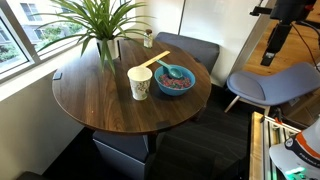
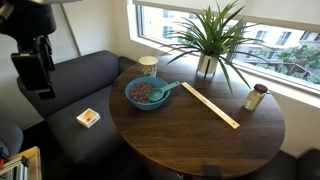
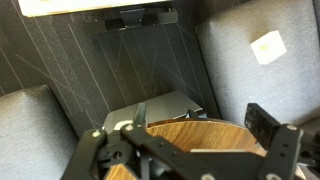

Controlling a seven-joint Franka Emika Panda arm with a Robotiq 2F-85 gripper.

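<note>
My gripper stands open in the wrist view, its two fingers far apart, with the table's edge, floor, grey chairs and a small pale box showing beyond them. Exterior view 1 has it at the upper right, high and well away from the round table. On that brown table (image 1: 90, 95) sit a blue bowl (image 1: 175, 87) of small dark reddish pieces, a teal spoon (image 1: 176, 72) resting in it, and a white patterned cup (image 1: 140, 85) beside it. A flat wooden strip (image 2: 210, 105) lies across the tabletop.
A potted plant (image 2: 208, 45) stands by the window, and a small jar (image 2: 255, 97) near the table's edge. A small pale box (image 2: 88, 118) rests on a grey chair. The tabletop's front half is clear.
</note>
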